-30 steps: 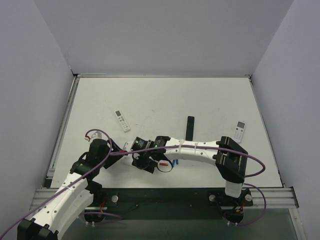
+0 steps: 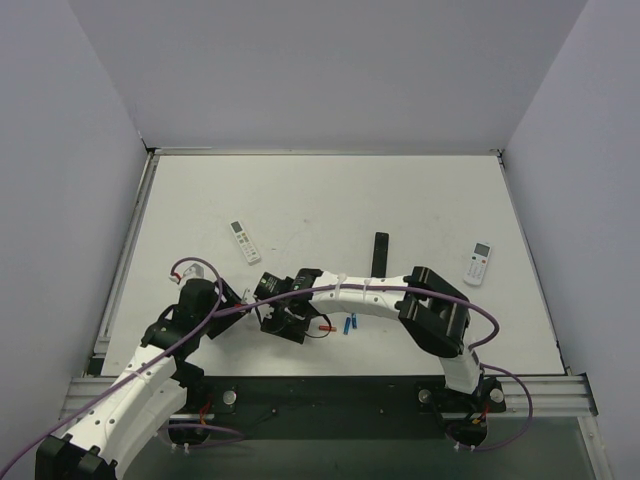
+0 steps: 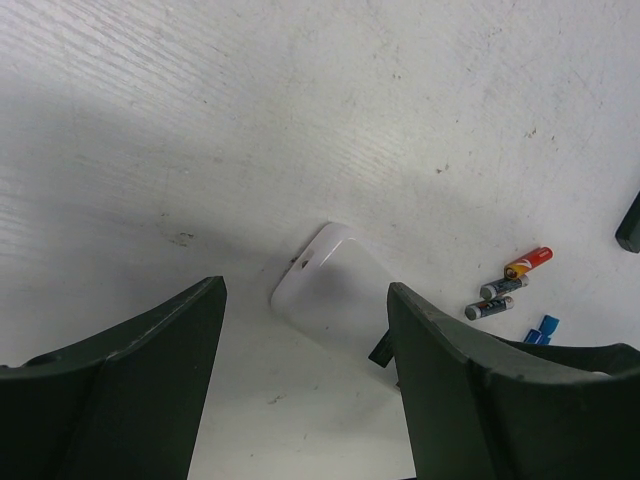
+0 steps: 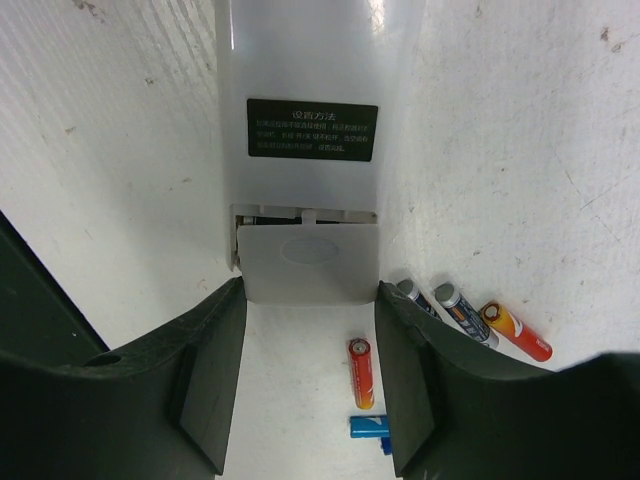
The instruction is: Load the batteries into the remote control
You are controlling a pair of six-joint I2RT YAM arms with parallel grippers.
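A white remote control (image 4: 305, 60) lies back side up, with a dark label on it. Its battery cover (image 4: 309, 270) sits between the fingertips of my right gripper, shut on it. A strip of the battery compartment (image 4: 310, 215) shows along the cover's upper edge. In the left wrist view, the remote's rounded end (image 3: 340, 290) lies below and between the fingers of my open left gripper, with no visible grip on it. Loose batteries lie beside it: two grey ones (image 4: 465, 315), an orange one (image 4: 517, 331), a red one (image 4: 361, 373) and blue ones (image 4: 370, 427).
Another white remote (image 2: 244, 242) lies further back at left, and one (image 2: 478, 264) at far right. A black remote-like bar (image 2: 380, 254) lies mid-table. The back of the table (image 2: 320, 190) is clear. Both grippers are close together at front left.
My right arm has shifted a little to the left, bringing its gripper closer to the left one. The left arm has stayed in place.
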